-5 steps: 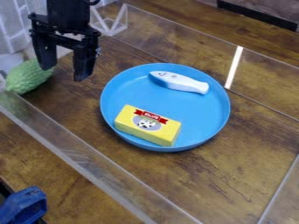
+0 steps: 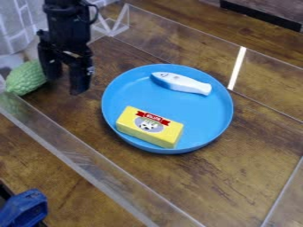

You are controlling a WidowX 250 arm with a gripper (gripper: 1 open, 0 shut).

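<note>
My black gripper point(image 2: 64, 69) hangs at the upper left over the wooden surface, open, beside a green cabbage-like object point(image 2: 27, 78) that lies at the left edge. A light blue plate point(image 2: 201, 124) holds a white fish-shaped object point(image 2: 182, 83) at its back and a yellow box with a red label point(image 2: 165, 133) at its front. The gripper is left of the plate, apart from both things on it.
A dark blue object point(image 2: 21, 210) lies at the lower left corner. Clear plastic edges run along the left. The wooden surface is free behind and to the right of the plate.
The gripper has shifted and turned slightly, its fingers now looking closer together in the view. The plate and the objects have stayed in place.
</note>
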